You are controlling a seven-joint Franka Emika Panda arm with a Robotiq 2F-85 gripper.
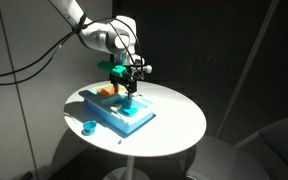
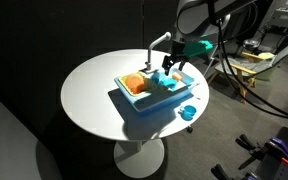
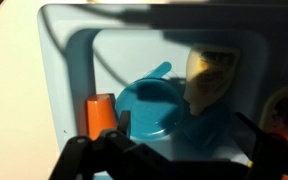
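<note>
My gripper is open above the light blue tub (image 3: 59, 78), with no object between its fingers. Below it in the wrist view lies a round blue dish (image 3: 154, 106) with a short handle. To its left inside the tub is an orange cup-like piece (image 3: 101, 113); to its right, a pale yellowish-brown piece (image 3: 210, 76). The exterior views show the gripper (image 1: 130, 88) low over the tub (image 1: 134, 124). Whether the fingertips touch anything cannot be told.
A small blue cup (image 2: 188, 112) stands on the white round table (image 2: 92, 100) outside the tub. Orange items (image 2: 135, 82) fill one end of the tub. Much of the tabletop is bare. Dark cables hang from the arm.
</note>
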